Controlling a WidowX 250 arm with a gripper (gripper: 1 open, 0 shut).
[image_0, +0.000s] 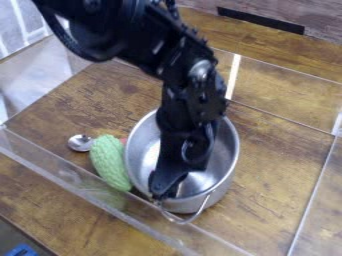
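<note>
My black gripper (174, 175) reaches down into the steel pot (221, 180) at the middle right; its fingertips are at the front of the pot, and whether anything is between them is hidden. A green corn-like object (110, 163) lies against the pot's left side. A spoon (79, 142) lies left of it, with a small bit of red showing by the pot behind the green object.
The wooden table (287, 180) is open to the right and at the back left. A clear low wall (40, 150) runs along the front left. A blue object (19, 250) sits in the bottom-left corner.
</note>
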